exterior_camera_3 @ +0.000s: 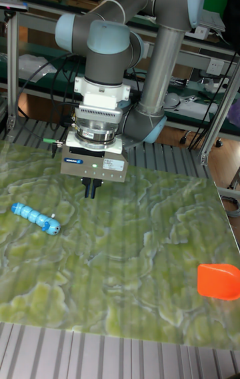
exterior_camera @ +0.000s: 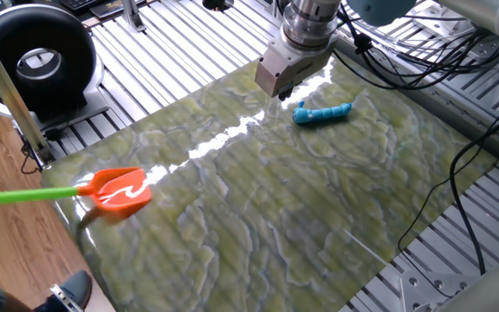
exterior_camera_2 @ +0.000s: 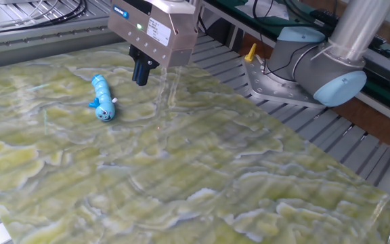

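Above the green marbled board (exterior_camera_2: 202, 183), my gripper (exterior_camera_3: 90, 197) hangs pointing down, its two black fingers close together and nothing visible between them. A blue segmented caterpillar toy (exterior_camera: 323, 113) lies on the board, apart from the gripper. Its face and small fins show at the near end in exterior view 2, where the toy (exterior_camera_2: 102, 99) is left of the gripper (exterior_camera_2: 141, 83). An orange shovel head (exterior_camera: 119, 191) with a green handle (exterior_camera: 29, 196) is held by a person over the board's left edge; only the orange shovel head (exterior_camera_3: 219, 281) shows in exterior view 3.
Slatted metal tabletop (exterior_camera: 137, 61) surrounds the board. A black ring-shaped object (exterior_camera: 40, 65) stands at the far left, and black cables (exterior_camera: 457, 165) loop along the right. The board's middle is clear.
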